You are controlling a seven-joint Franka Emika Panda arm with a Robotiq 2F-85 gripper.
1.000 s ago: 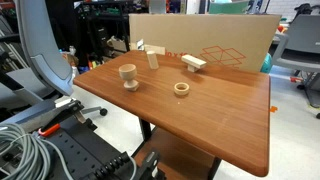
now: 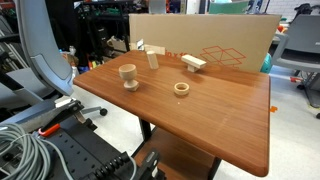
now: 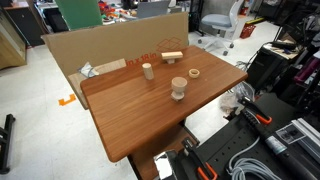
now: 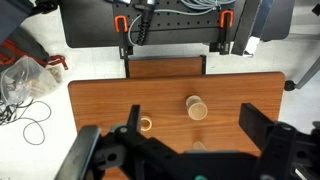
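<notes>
A pale two-part wooden cup shape [image 2: 128, 73] stands near the front left of the brown table in exterior view 1. To its right lies a small wooden ring [image 2: 181, 89]. Farther back are a short upright cylinder [image 3: 148, 71] and a light rectangular block [image 3: 172, 56]. From above, the wrist view shows the cup [image 4: 196, 107] and the ring [image 4: 146, 123] well below my gripper. Its dark fingers are spread apart, with nothing held between them. Neither exterior view shows the fingers.
A cardboard panel [image 2: 205, 38] walls off the table's back edge. On the robot's side, a dark bench [image 4: 190, 28] carries cables and orange-handled clamps. Bare tabletop lies right of the ring in exterior view 1. A plastic bag [image 4: 30, 80] rests on the floor.
</notes>
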